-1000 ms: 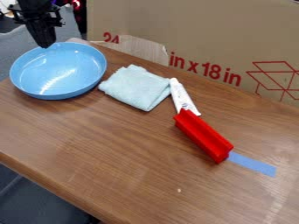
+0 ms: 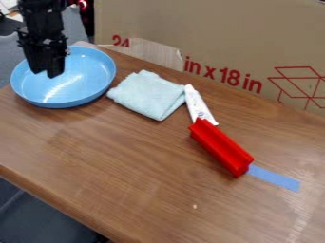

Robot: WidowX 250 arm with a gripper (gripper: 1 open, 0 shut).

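Observation:
My black gripper [image 2: 46, 59] hangs over the back part of a light blue round tray [image 2: 70, 93] at the upper left; whether its fingers are open or shut is hard to tell. A folded pale blue cloth [image 2: 147, 94] lies right of the tray. A red bar-shaped object [image 2: 219, 146] lies on the wooden table at the right, with a white knife-like item [image 2: 197, 102] behind it.
A large cardboard box [image 2: 216, 38] stands along the back. A strip of blue tape [image 2: 273, 177] is on the table at the right. The front and middle of the table [image 2: 152, 180] are bare.
My gripper has come down from above the tray's back edge to lower over the tray. The objects on the table have not moved.

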